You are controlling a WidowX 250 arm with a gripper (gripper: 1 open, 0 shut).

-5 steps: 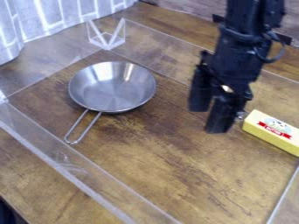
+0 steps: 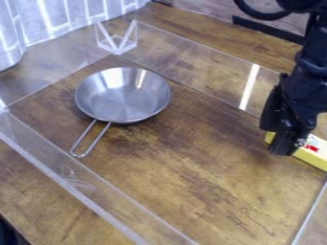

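My black gripper [image 2: 284,128] is at the right, low over a yellow box with red and white print [image 2: 301,155], covering its left end. Whether the fingers are open or touching the box is unclear. A steel pan [image 2: 122,93] with a long wire handle rests at the left on the wooden surface.
Clear plastic walls [image 2: 90,189] border the wooden work area [image 2: 179,182]. The middle and front of the surface are clear. A white curtain [image 2: 38,19] hangs at the back left.
My gripper has moved right and down from the middle of the area to the yellow box, now hiding part of it. The pan has stayed put.
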